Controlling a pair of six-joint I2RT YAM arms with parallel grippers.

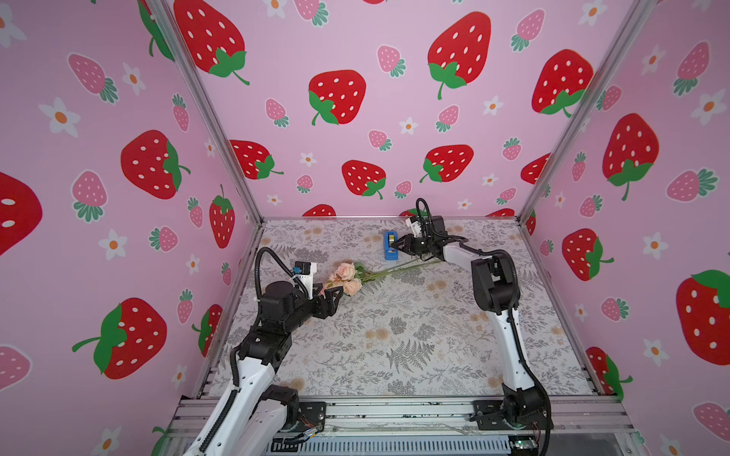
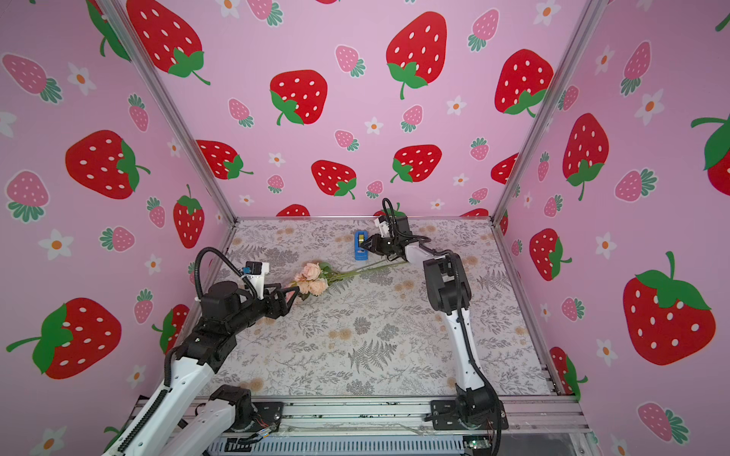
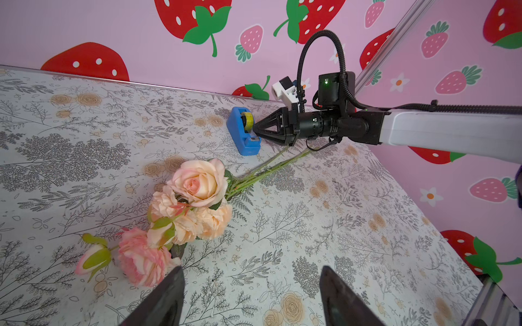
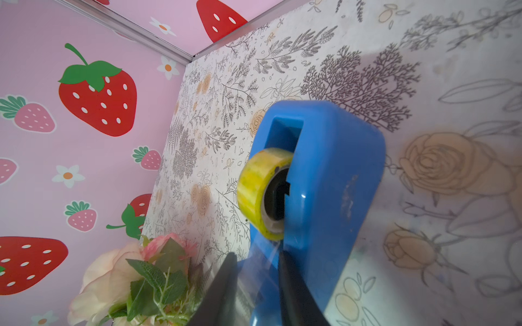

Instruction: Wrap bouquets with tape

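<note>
The blue tape dispenser (image 4: 339, 168) stands upright on the far table and holds a yellow tape roll (image 4: 252, 182). Over its low front, my right gripper has its fingertips slightly parted beside a clear strip of tape; whether they touch it I cannot tell. In the left wrist view, the bouquet's peach and pink roses (image 3: 198, 183) lie left of the dispenser (image 3: 237, 132). The green stems (image 3: 251, 182) reach right, partly under the right arm. My left gripper hovers close to the flower heads, fingers wide apart and empty.
Patterned cloth covers the table (image 1: 426, 326), bare across the middle and front. A pink strawberry wall (image 1: 403, 114) rises right behind the dispenser. In the top left view, the right forearm (image 1: 457, 253) crosses above the stem ends.
</note>
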